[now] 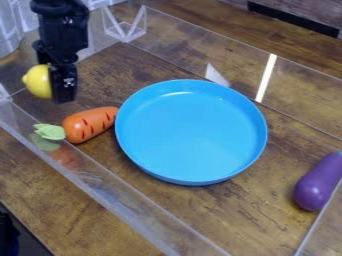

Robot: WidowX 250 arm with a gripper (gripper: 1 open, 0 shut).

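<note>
My black gripper (pixel 54 75) hangs at the upper left, shut on a yellow object (pixel 40 82), which is partly hidden behind the fingers and held a little above the wooden surface. An orange toy carrot (pixel 88 124) with pale green leaves lies just below it. A large blue plate (pixel 190 134) fills the middle, to the right of the carrot. A purple toy eggplant (pixel 318 180) lies at the right.
Clear plastic walls run along the left, top and lower parts of the wooden surface (pixel 160 210). Bare wood shows behind the plate and at its lower right.
</note>
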